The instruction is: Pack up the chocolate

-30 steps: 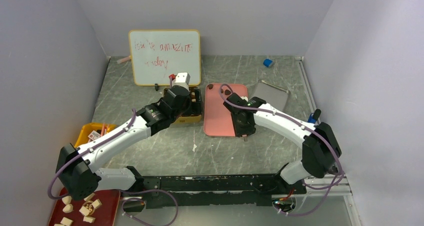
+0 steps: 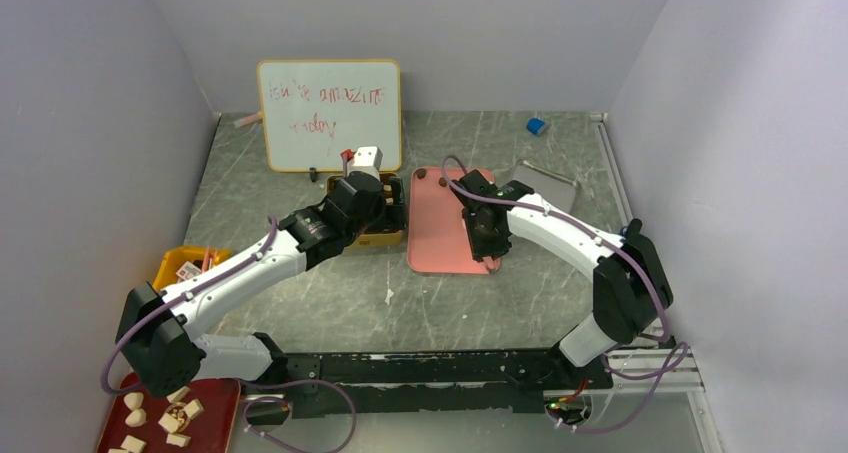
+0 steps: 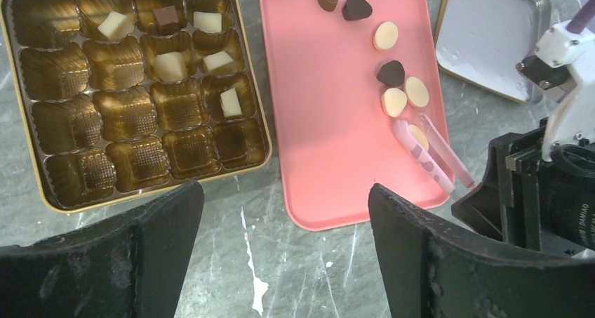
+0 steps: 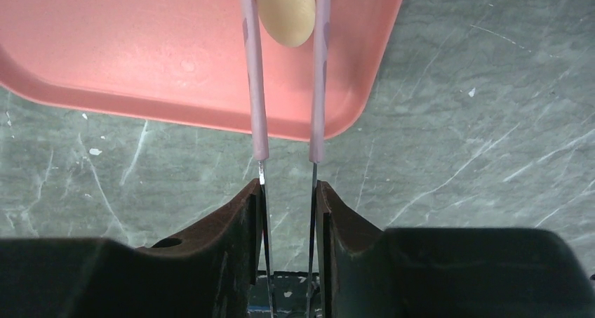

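Note:
The gold chocolate box (image 3: pixel 160 191) holds white pieces and one brown piece in some compartments; the front row is empty. On the pink tray (image 3: pixel 330 149) lie several brown and white chocolates. My right gripper, with long thin pink-sleeved fingers (image 4: pixel 256 86), is low over the tray's near right part. A white round chocolate (image 4: pixel 286 16) sits between those fingers, one close on each side; firm contact cannot be made out. My left gripper is open in front of the box, with nothing between its wide-spread fingers.
A grey metal tray (image 3: pixel 487 41) stands to the right of the pink tray. A whiteboard (image 2: pixel 330 113) is at the back and a yellow bin (image 2: pixel 170 268) at left. A red tray (image 2: pixel 210 413) with chocolates is front left. The table's front middle is clear.
Over the last second the right arm has shifted a little over the pink tray, and its pink-sleeved fingers now show near the tray's near right corner. The left arm has barely moved.

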